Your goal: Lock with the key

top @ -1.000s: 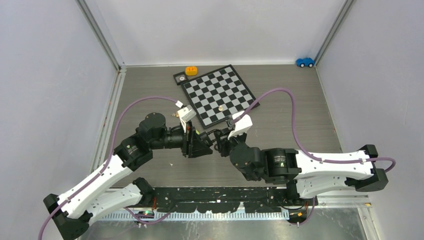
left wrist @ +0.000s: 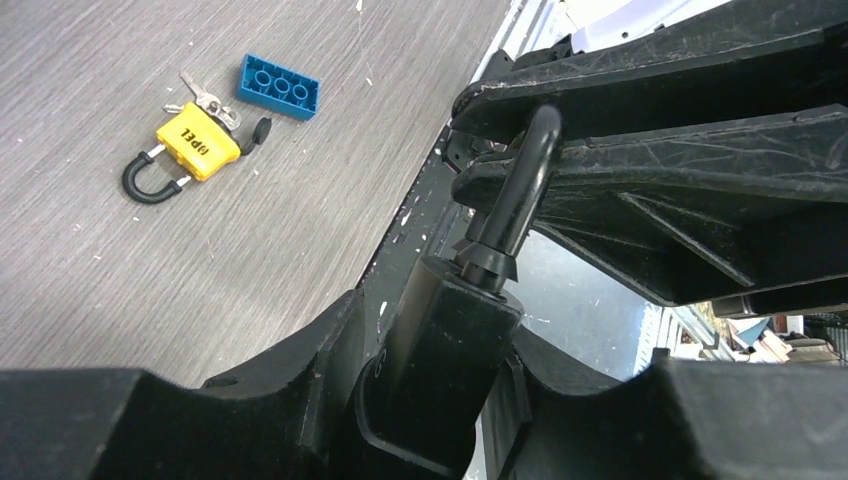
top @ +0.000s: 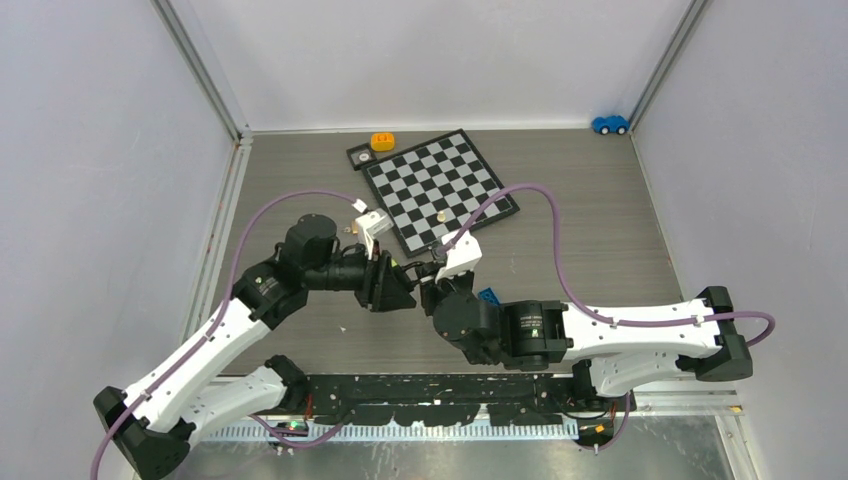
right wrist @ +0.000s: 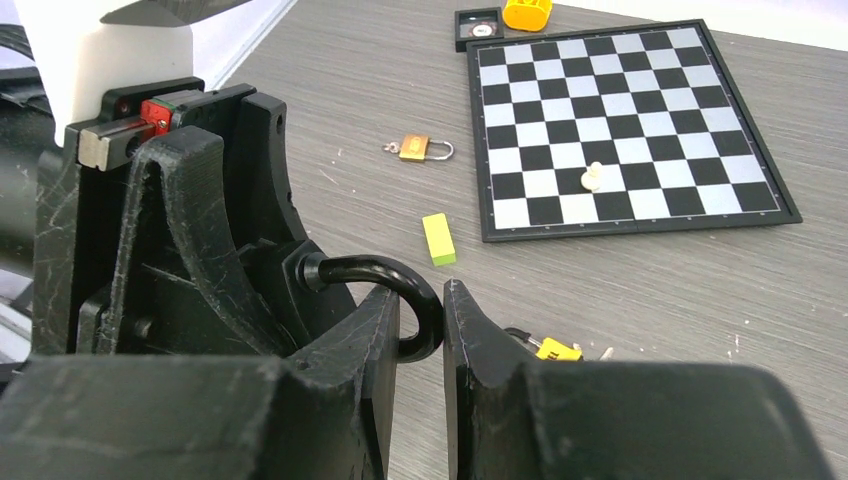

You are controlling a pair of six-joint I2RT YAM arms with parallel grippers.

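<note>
My two grippers meet over the middle of the table in the top view. My left gripper (top: 395,282) is around the dark body of a large lock (left wrist: 440,350); whether its fingers press on it is unclear. My right gripper is shut on the lock's black curved shackle (right wrist: 375,270). Below, a yellow padlock (left wrist: 196,142) with a black shackle lies on the table, keys (left wrist: 210,105) beside it. A brass padlock (right wrist: 415,147) lies left of the chessboard.
A chessboard (top: 430,185) with a small piece, a blue brick (left wrist: 278,85), a green block (right wrist: 439,238), a yellow block (top: 382,141) and a blue toy car (top: 610,124) are on the table. The right side is mostly clear.
My right gripper and arm have moved left, toward the left gripper. The left gripper has shifted slightly.
</note>
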